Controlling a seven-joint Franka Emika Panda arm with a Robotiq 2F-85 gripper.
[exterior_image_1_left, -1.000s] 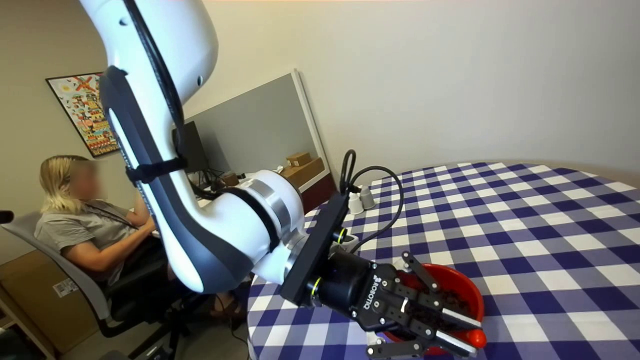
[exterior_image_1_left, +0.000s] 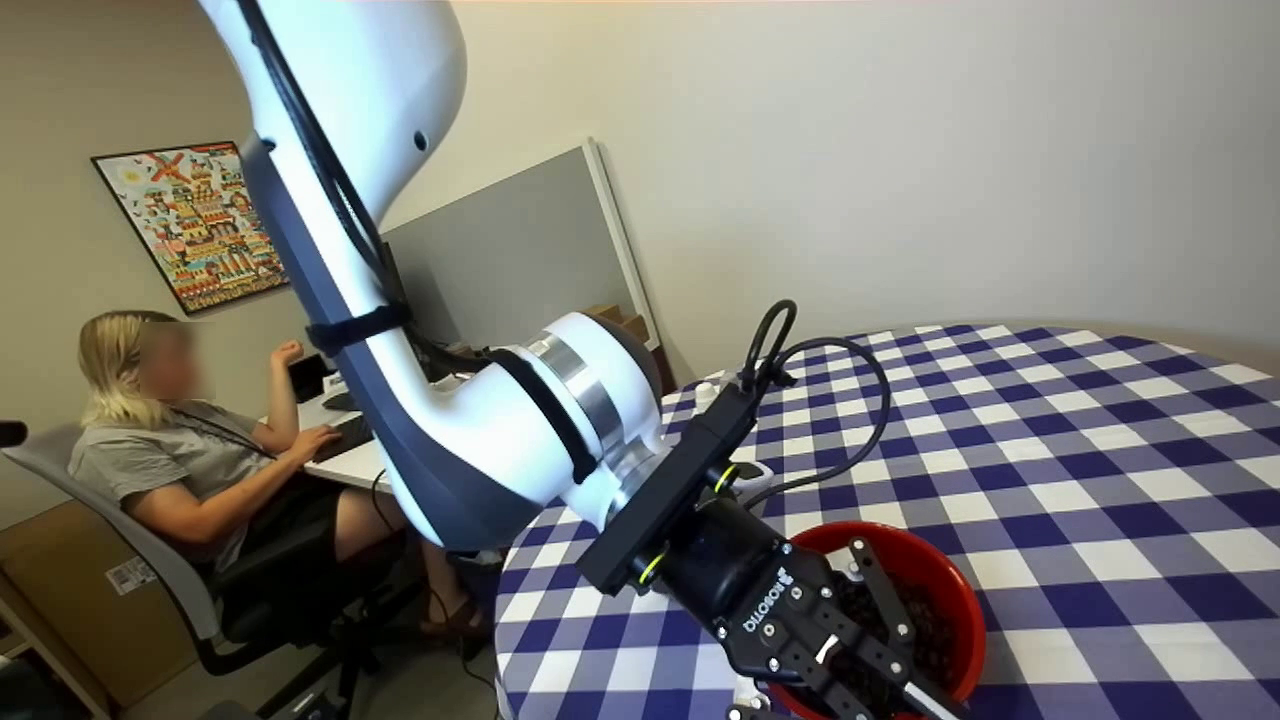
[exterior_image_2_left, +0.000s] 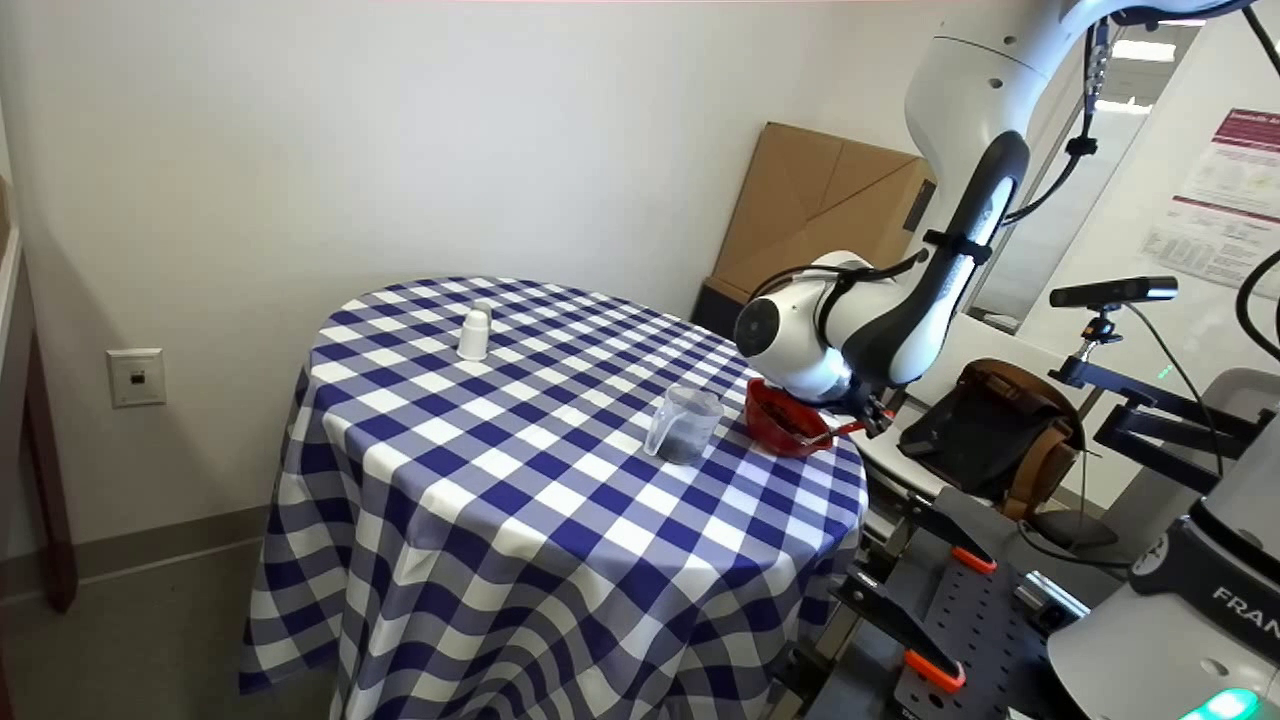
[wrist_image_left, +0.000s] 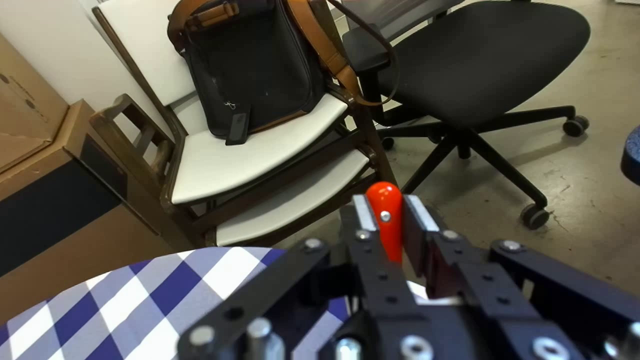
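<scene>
In the wrist view a red handle (wrist_image_left: 388, 231) with a rounded end and a metal rivet stands upright between the fingers of my gripper, which is shut on it. What the handle belongs to is hidden there. A red bowl (exterior_image_1_left: 972, 618) with dark small contents (exterior_image_1_left: 935, 630) is on the table under and behind my gripper in exterior view 1. My fingertips run toward that view's lower edge. Exterior view 2 has the bowl (exterior_image_2_left: 768, 442) at the table's right edge, with my gripper (exterior_image_2_left: 879, 416) just past its rim.
A clear measuring jug (exterior_image_2_left: 686, 430) with something dark inside stands left of the bowl. Two shakers, one white (exterior_image_2_left: 474, 337), sit at the far side of the checked table. Much of the tablecloth (exterior_image_2_left: 540, 408) is bare. Chairs and a bag (wrist_image_left: 255, 66) lie beyond the edge.
My arm and gripper have shifted right and somewhat down in exterior view 1. The red handle end no longer shows there. The bowl sits slightly farther right.
</scene>
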